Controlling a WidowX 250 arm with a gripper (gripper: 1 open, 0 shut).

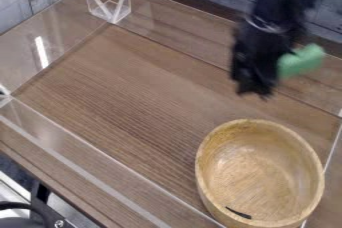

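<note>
My gripper (267, 70) hangs over the right part of the wooden table, dark and motion-blurred, shut on a green object (302, 59) that sticks out to its right. The exact shape of the object is unclear in the blur. Below them, at the front right, stands a round tan bowl (258, 173) with a small dark thin piece (239, 214) lying inside it.
The wooden table (120, 102) is clear across its left and middle. A clear plastic bracket (110, 2) is at the back left edge, and a panelled wall runs along the back.
</note>
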